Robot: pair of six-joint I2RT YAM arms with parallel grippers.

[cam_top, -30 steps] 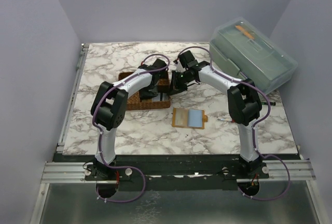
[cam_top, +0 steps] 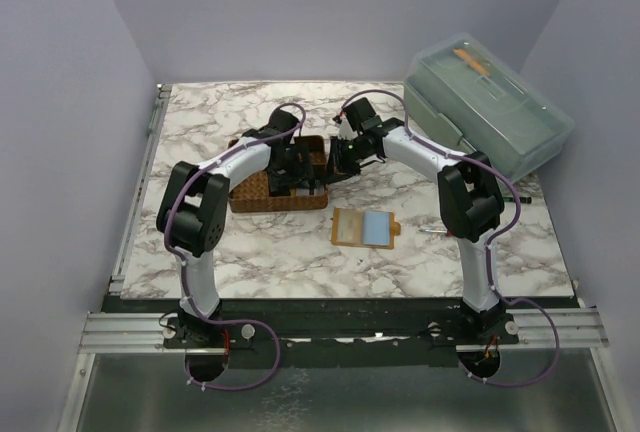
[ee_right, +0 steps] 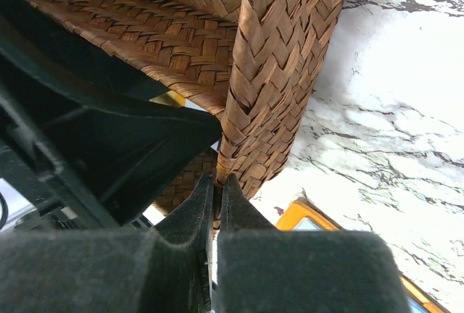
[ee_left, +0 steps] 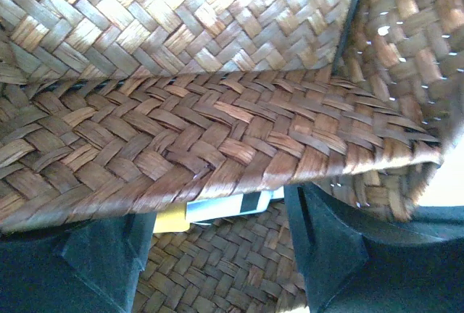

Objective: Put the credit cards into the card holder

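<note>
A brown woven basket stands on the marble table, left of centre in the top view. In the left wrist view, a yellow card (ee_left: 172, 219) and a pale blue-white card (ee_left: 225, 206) show below the lip of a woven pocket (ee_left: 181, 146). My left gripper is part open over the basket, one finger to each side of these cards; whether it touches them I cannot tell. At the basket's right side my right gripper is shut, the thin woven edge (ee_right: 230, 135) running in between its fingertips.
A small orange-framed tray (cam_top: 363, 244) with a tan and a blue piece lies right of the basket. Further right is a thin pen-like object (cam_top: 434, 231). The large lidded box (cam_top: 490, 112) fills the back right. Front table is clear.
My left arm has shifted left over the basket. The right arm and the basket stay where they were.
</note>
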